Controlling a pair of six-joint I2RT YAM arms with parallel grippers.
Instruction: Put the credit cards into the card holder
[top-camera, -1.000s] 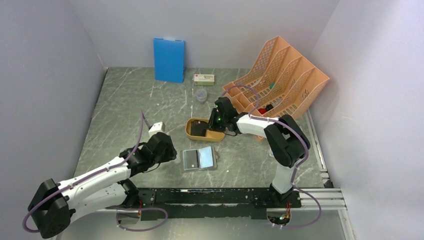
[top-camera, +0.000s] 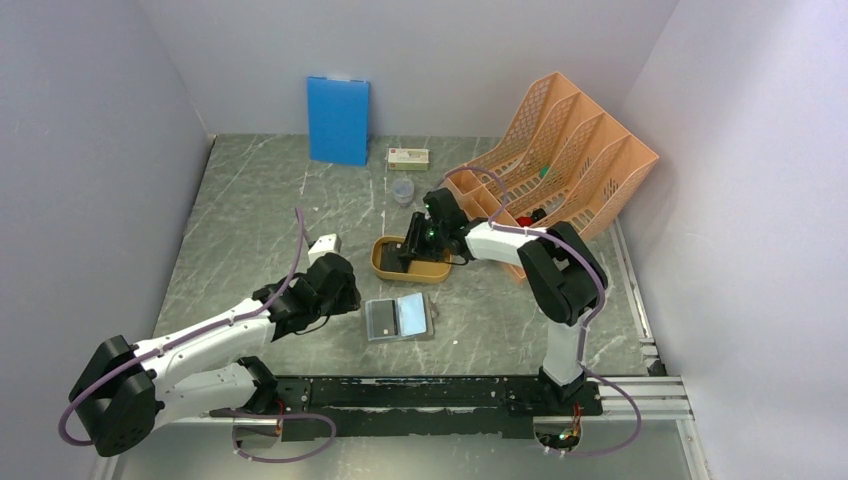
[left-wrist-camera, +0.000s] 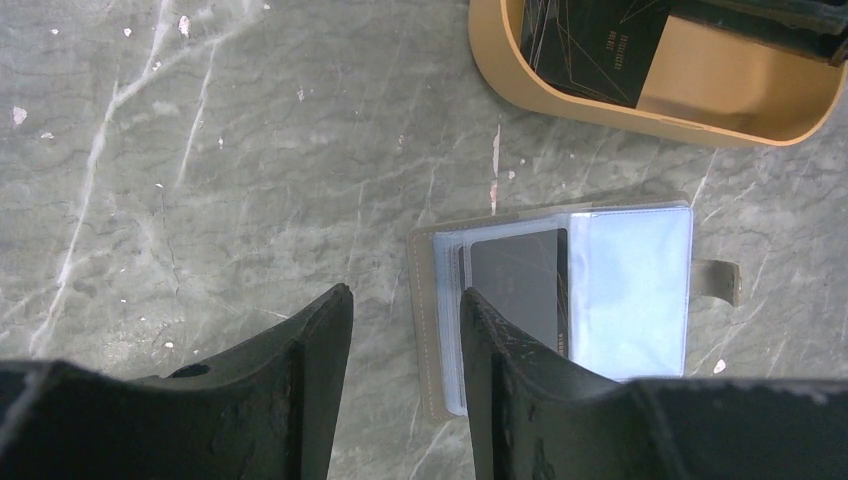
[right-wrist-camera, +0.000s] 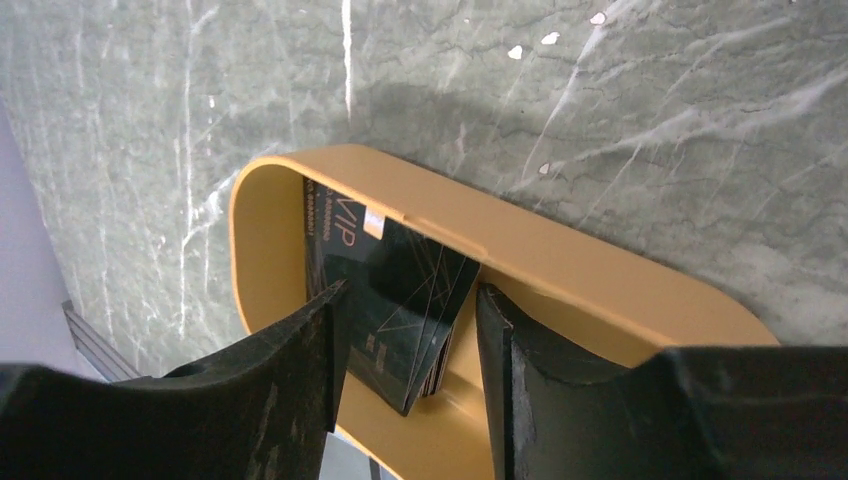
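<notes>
Several black cards (right-wrist-camera: 390, 290) lie stacked in the tan tray (right-wrist-camera: 600, 250), the top one printed "VIP" and tilted. My right gripper is over the tray with its fingers part open, one on either side of the cards' edge; whether they touch the cards I cannot tell. On the table in front of the tray, the card holder (top-camera: 398, 317) lies spread open. In the left wrist view, a dark card (left-wrist-camera: 515, 285) shows in its left clear pocket, and the other side is pale blue. Left of the holder, my left gripper stands open and empty above the table.
Behind the tray stand a small clear cup (top-camera: 402, 191) and a little box (top-camera: 408, 159). A blue panel (top-camera: 338, 120) leans at the back. An orange rack (top-camera: 575, 150) rises close to my right arm. Table at the left is bare.
My right gripper has shifted left, further over the cards in the tray. The left gripper has moved slightly right, nearer the holder. Tray and holder have stayed put.
</notes>
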